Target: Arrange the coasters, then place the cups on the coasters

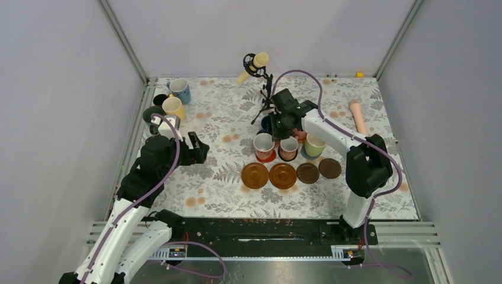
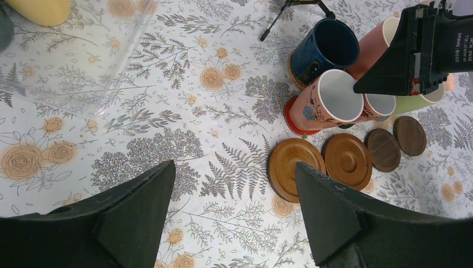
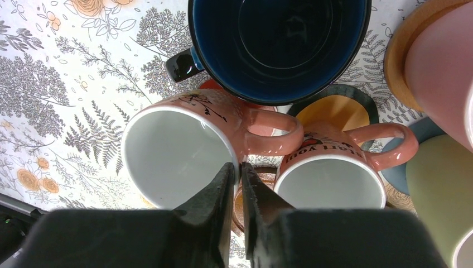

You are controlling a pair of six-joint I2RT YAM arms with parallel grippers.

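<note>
A pink patterned cup sits over a red coaster, with my right gripper shut on its rim near the handle. Beside it stands a second pink cup; behind are a dark blue cup and a plain pink cup. A green cup is on the right. My left gripper hangs open at the table's left, nothing between its fingers.
Four wooden coasters form a row in front of the cups. A stand is at the back. Cups cluster at the far left. The middle-left of the table is clear.
</note>
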